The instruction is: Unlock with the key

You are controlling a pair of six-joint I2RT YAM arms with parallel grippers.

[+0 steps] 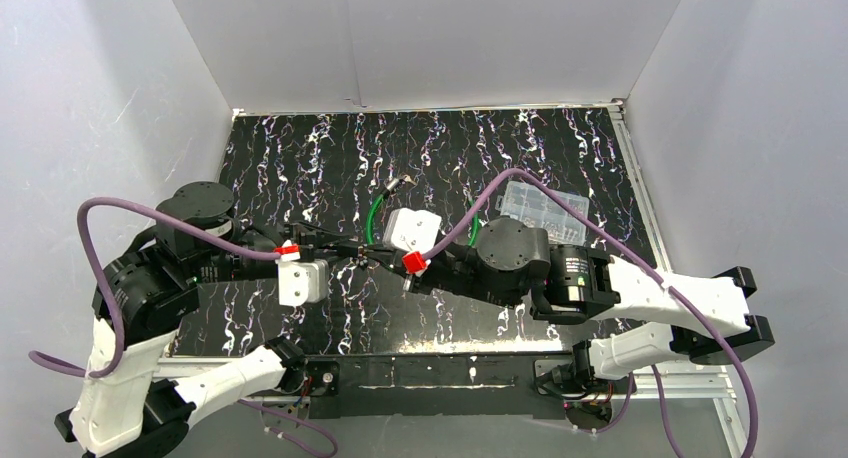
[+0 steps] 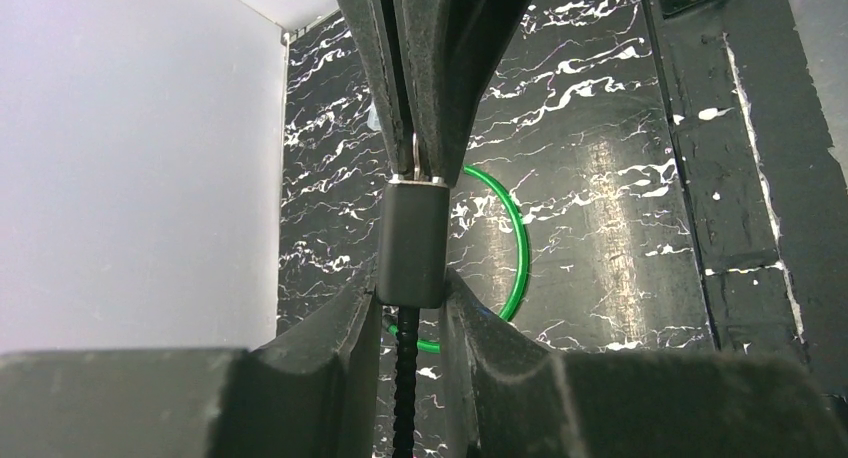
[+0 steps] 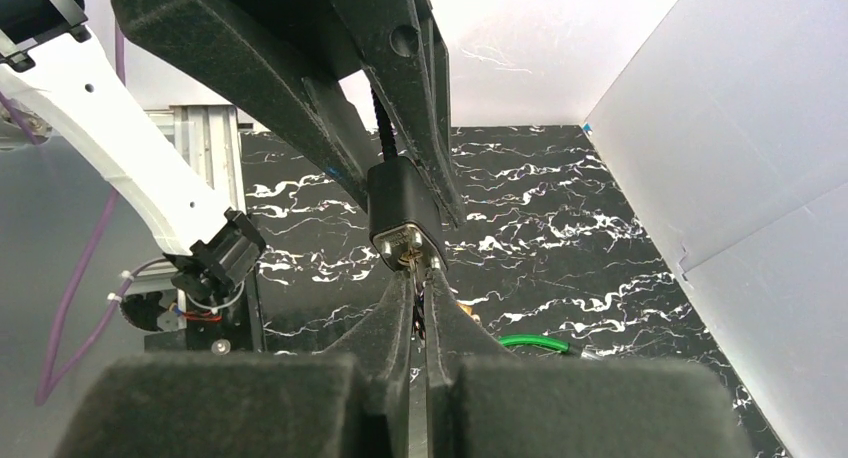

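Note:
A black block-shaped lock (image 2: 412, 243), with a braided dark cord at one end, is clamped in my left gripper. From the lock's metal end face a thin key (image 2: 416, 156) sticks out. My right gripper is shut on the key, its fingertips close against that face in the right wrist view. How deep the key sits in the lock is not clear. In the top view both grippers meet above the table, and the arms mostly hide lock and key.
A green cable (image 1: 373, 218) with a metal end (image 1: 398, 183) lies on the black marbled table below the grippers. A clear compartment box (image 1: 545, 210) stands at the back right. White walls (image 1: 430, 43) enclose the work area. The table's back left is clear.

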